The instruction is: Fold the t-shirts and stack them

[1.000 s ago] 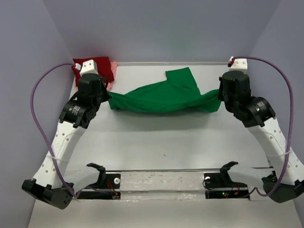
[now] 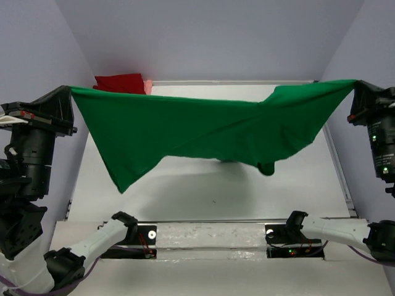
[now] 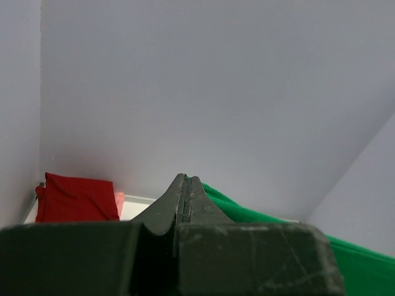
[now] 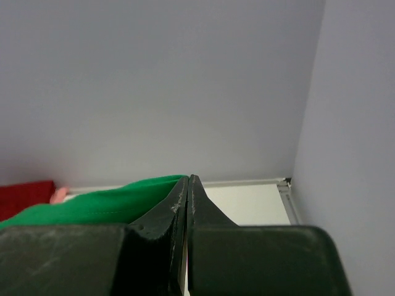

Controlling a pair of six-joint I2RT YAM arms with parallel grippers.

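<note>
A green t-shirt (image 2: 203, 126) hangs stretched in the air between my two grippers, its top edge nearly straight and its lower edge loose and uneven. At the left, my gripper (image 2: 70, 89) is shut on one corner; the cloth runs off to the right from the fingertips in the left wrist view. My right gripper (image 2: 357, 84) is shut on the opposite corner, and green cloth (image 4: 99, 206) leads left from its tips. Folded red cloth (image 2: 120, 83) lies at the table's far left corner, partly hidden behind the green shirt in the top view.
A pink cloth (image 2: 147, 87) peeks out beside the red one. The white table (image 2: 203, 191) is bare below the hanging shirt. Walls (image 2: 216, 37) enclose the back and both sides, with the side walls close to the grippers.
The shirt has gone from being held low between my grippers to being lifted higher and pulled wide. Both grippers rose and moved apart, left one leftward, right one rightward.
</note>
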